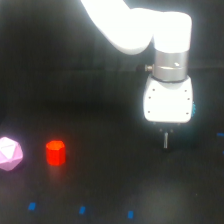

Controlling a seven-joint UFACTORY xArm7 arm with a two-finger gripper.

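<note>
My white gripper (166, 142) hangs from the arm at the right of the camera view, its thin fingers pointing down over the dark surface. Whether the fingers stand apart or together is too small to make out, and no object shows at their tips. Well to the left lies a red faceted block (55, 153). A pink many-sided block (10, 153) rests farther left, partly cut off by the frame edge. Behind the gripper body, a sliver of something teal (194, 108) peeks out; the rest of it is hidden.
Small blue marks (82, 210) dot the front of the dark table, with another blue mark (220, 135) at the right edge. Between the red block and the gripper the surface is bare.
</note>
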